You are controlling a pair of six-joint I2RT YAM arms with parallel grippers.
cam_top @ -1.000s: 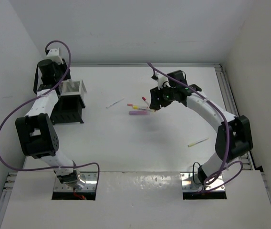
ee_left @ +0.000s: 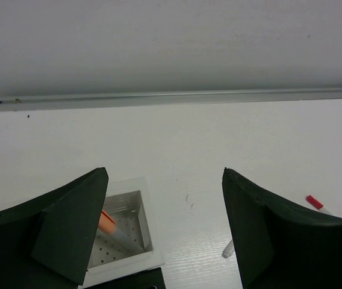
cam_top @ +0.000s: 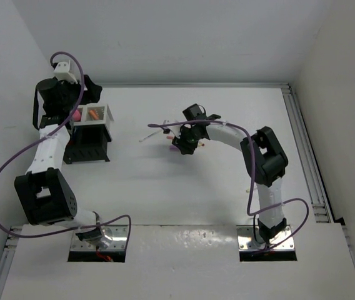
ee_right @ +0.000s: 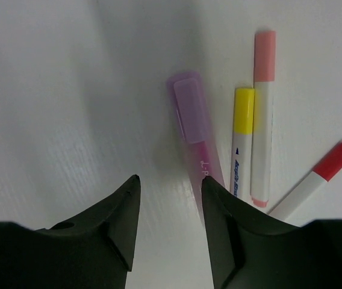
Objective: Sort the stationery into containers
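My right gripper hangs over the pens in the middle of the table, fingers apart and empty. Beyond its fingertips lie a purple pen (ee_right: 193, 117), a yellow-capped marker (ee_right: 242, 120), a pink-capped marker (ee_right: 264, 114) and a red-capped marker (ee_right: 327, 165). My left gripper is open above the light container (ee_left: 150, 247), which holds an orange-capped item (ee_left: 108, 226). A black container (cam_top: 87, 147) stands directly in front of the light one. A pale pen (cam_top: 149, 135) lies left of the group, another (cam_top: 250, 189) at the lower right.
The rest of the white table is mostly clear, with rails (cam_top: 184, 84) and walls around its back and sides. Both arms reach in from the near edge.
My right arm has moved leftward over the group of pens. My left gripper has shifted slightly upward over the containers; an orange item now shows inside the light container.
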